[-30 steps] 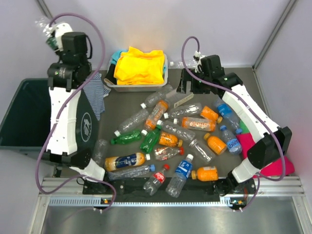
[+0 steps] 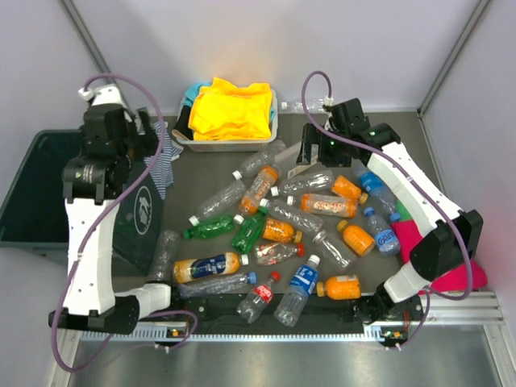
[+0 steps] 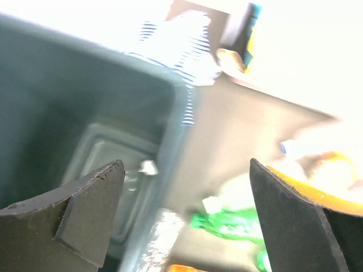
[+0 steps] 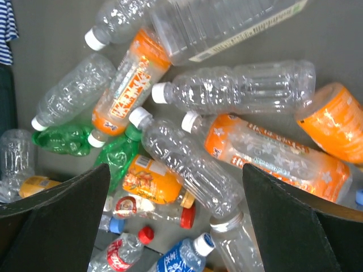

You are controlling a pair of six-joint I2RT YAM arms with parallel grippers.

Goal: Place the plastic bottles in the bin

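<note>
Plastic bottles of several kinds lie loose on the table, among them a green bottle [image 2: 211, 226], a clear bottle [image 2: 218, 201] and a blue-labelled bottle [image 2: 296, 291]. At the left stands the dark green bin [image 2: 48, 243]; part of its floor shows in the left wrist view, with a small white item [image 3: 148, 168] inside. My left gripper [image 2: 151, 135] is over the bin's right rim, its fingers [image 3: 93, 212] wide apart and empty. Above the bottles at the back right hangs my right gripper [image 2: 306, 151], also open. Beneath it are clear bottles [image 4: 241, 88] and an orange-labelled bottle [image 4: 278, 153], none between its fingers.
A grey tray [image 2: 230, 146] with yellow cloth [image 2: 232, 111] stands at the back. A striped cloth [image 2: 163, 161] lies between bin and tray. Red fabric [image 2: 451, 278] is at the right, behind the right arm. Bottles crowd the middle.
My left arm carried a green-tinted bottle from the upper left to over the bin, where it left the hand; the gripper has since swung right, empty. The right gripper has shifted only slightly.
</note>
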